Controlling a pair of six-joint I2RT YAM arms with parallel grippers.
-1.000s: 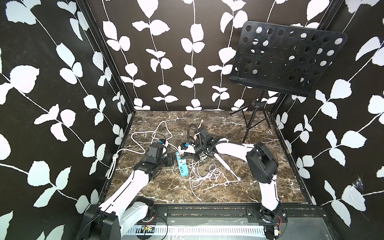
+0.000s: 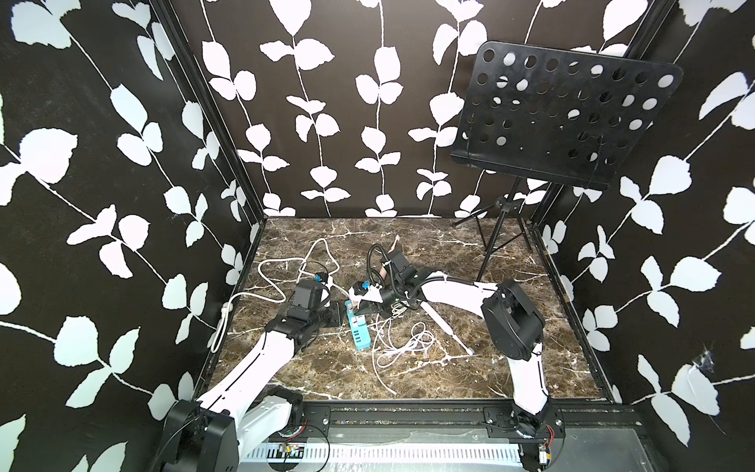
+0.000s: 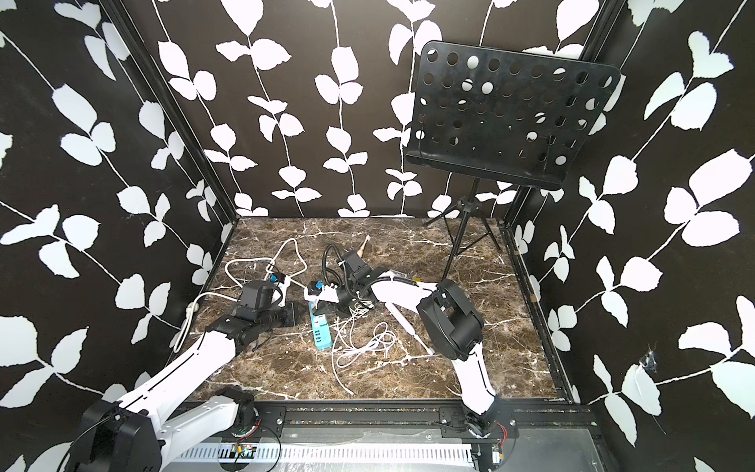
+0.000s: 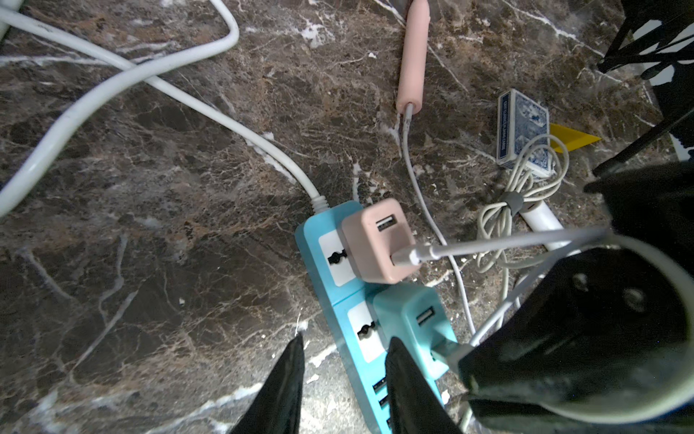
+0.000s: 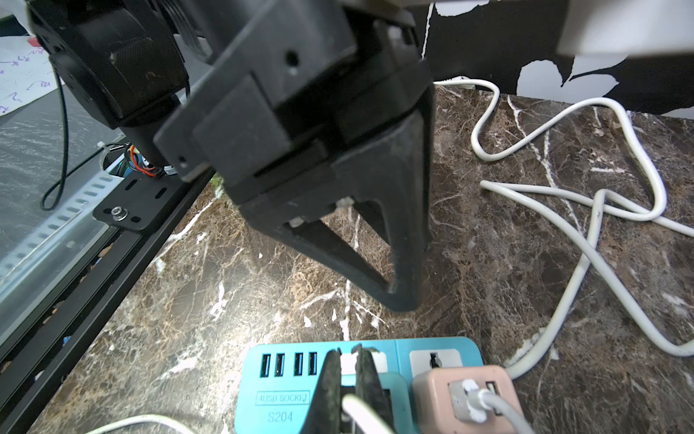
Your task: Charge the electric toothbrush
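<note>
The blue power strip [image 2: 361, 336] lies mid-table. It holds a pink charger [image 4: 377, 249] with a white plug in it and a teal charger [image 4: 415, 322] beside that. My left gripper hangs over the strip's left side, fingers apart with nothing between them. My right gripper is shut at the teal charger, where a white cable runs; the wrist partly hides its tips. A pink toothbrush handle [image 4: 412, 58] lies behind, with a thin cable from its end. A white toothbrush-like stick [image 2: 444, 326] lies right of the strip.
Loose white cables [image 5: 600, 238] cover the left and centre. A card box [image 4: 520, 126] lies by a cable bundle. A black music stand [image 2: 566, 110] stands at back right. The front-left tabletop is mostly clear.
The left arm has shifted very slightly. The right arm has also shifted very slightly.
</note>
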